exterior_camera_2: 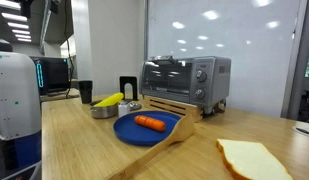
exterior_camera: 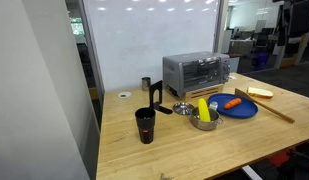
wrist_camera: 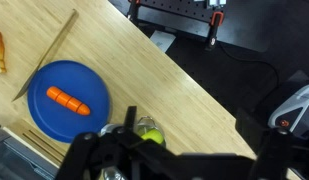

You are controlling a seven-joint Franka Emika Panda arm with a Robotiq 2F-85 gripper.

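My gripper stands open in the wrist view, its dark fingers (wrist_camera: 89, 151) spread wide along the lower edge. Between and beyond them, lower down, a metal pot (exterior_camera: 204, 121) holds a yellow item (exterior_camera_2: 108, 101); the wrist view shows only part of it. A blue plate (wrist_camera: 54, 125) with an orange carrot-like item (wrist_camera: 67, 101) on it lies left of the gripper. A slice of bread (exterior_camera_2: 252, 160) lies on the table near the plate. No object is visibly held.
A silver toaster oven (exterior_camera: 194, 73) stands at the back, with a wooden rack (exterior_camera_2: 169, 103) before it. A black cup (exterior_camera: 145, 125) stands front left, near a black upright utensil (exterior_camera: 157, 97). A long wooden utensil (wrist_camera: 46, 53) lies beside the plate. The table's left front is mostly bare.
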